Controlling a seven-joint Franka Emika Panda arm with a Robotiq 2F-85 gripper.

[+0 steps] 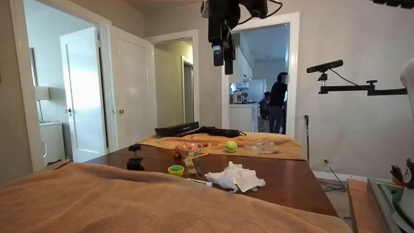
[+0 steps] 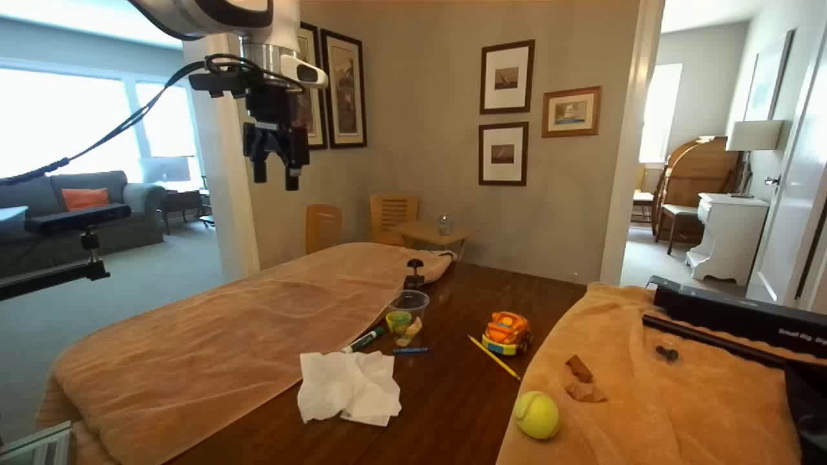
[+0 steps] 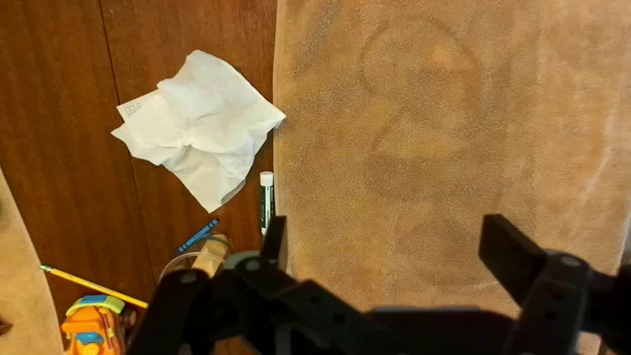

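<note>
High above the table hangs my gripper, its fingers wide apart over the tan towel (image 3: 426, 148) and nothing between them. A crumpled white paper (image 3: 204, 127) lies on the brown wood, left of the towel's edge. Beside that edge is a green-and-white marker (image 3: 266, 198), partly behind my left finger. A clear plastic cup (image 2: 415, 302) has a small yellow-green cup (image 2: 398, 321) close to it or inside; I cannot tell which. A blue crayon (image 2: 411, 350), a yellow pencil (image 2: 493, 357) and an orange toy car (image 2: 508, 333) rest on the bare wood.
A tennis ball (image 2: 537, 414) and brown scraps (image 2: 583, 381) sit on the second towel, with a black box (image 2: 729, 321) at its far side. A black clamp (image 2: 415, 272) stands at the table's end. The first towel's broad surface is clear.
</note>
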